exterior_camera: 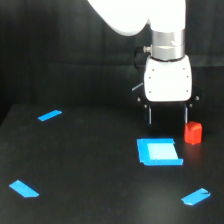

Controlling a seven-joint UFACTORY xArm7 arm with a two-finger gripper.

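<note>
My gripper [167,117] points straight down from the white hand in the upper right of the camera view. Its dark fingers stand wide apart, and nothing shows between them. A small red block [193,133] rests on the dark table, just below and to the right of the right finger as seen here. In front of the gripper lies a white square [162,152] edged with blue tape [146,151]. The dark fingertips are hard to make out against the black background.
Blue tape strips lie at the far left [50,115], the near left [23,188] and the near right [196,197] of the black table. The left and middle of the tabletop [85,160] are otherwise clear. A dark curtain hangs behind.
</note>
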